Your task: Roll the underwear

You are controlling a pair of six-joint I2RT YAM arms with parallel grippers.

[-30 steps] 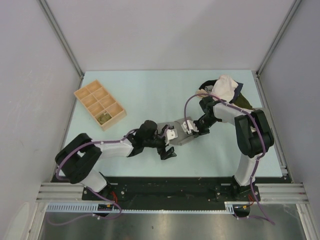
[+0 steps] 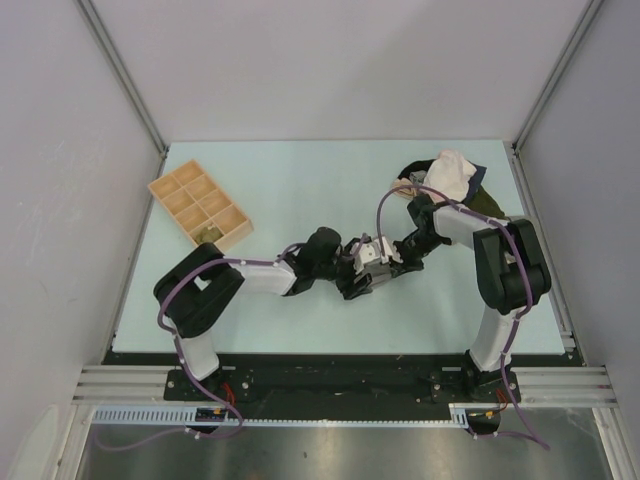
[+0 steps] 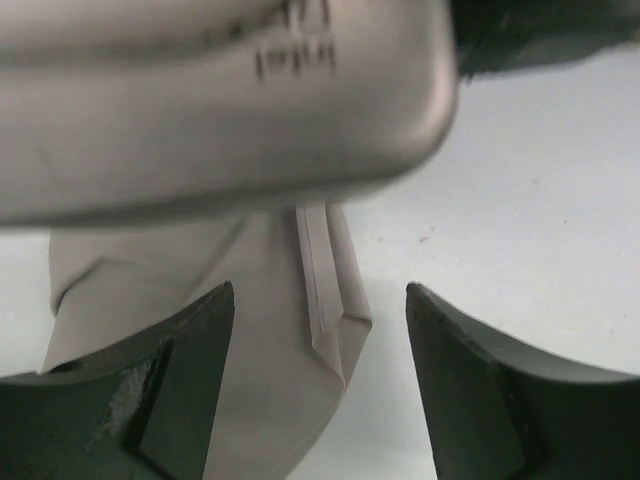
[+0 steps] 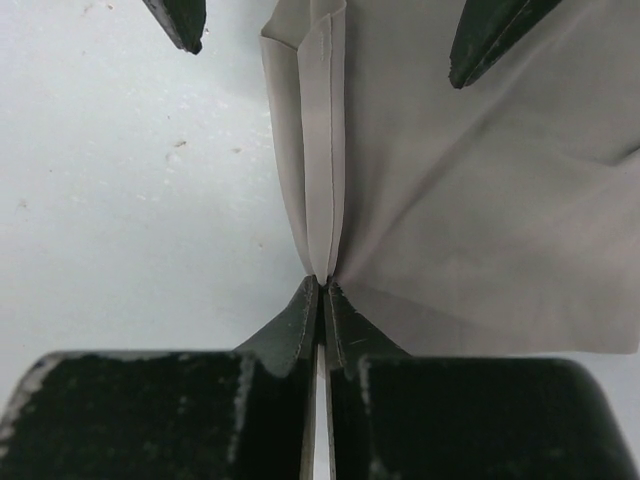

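Note:
The taupe-grey underwear (image 3: pixel 180 320) lies flat on the white table under both grippers, with a narrow folded band along one edge. My left gripper hangs low over it, fingers apart on either side of that folded edge, at the middle of the top view. My right gripper is shut on the folded band of the underwear (image 4: pixel 470 210), just right of the left one; the left gripper's dark fingertips show at the top of the right wrist view. In the top view the cloth is mostly hidden by the two grippers.
A wooden compartment tray (image 2: pixel 185 197) with something small in it sits at the back left. A container heaped with cloths (image 2: pixel 450 175) stands at the back right, behind the right arm. The table's back middle (image 2: pixel 300 180) and front are clear.
My left gripper has moved right and toward the back, over the underwear beside the right gripper. The right arm has shifted only slightly to the right.

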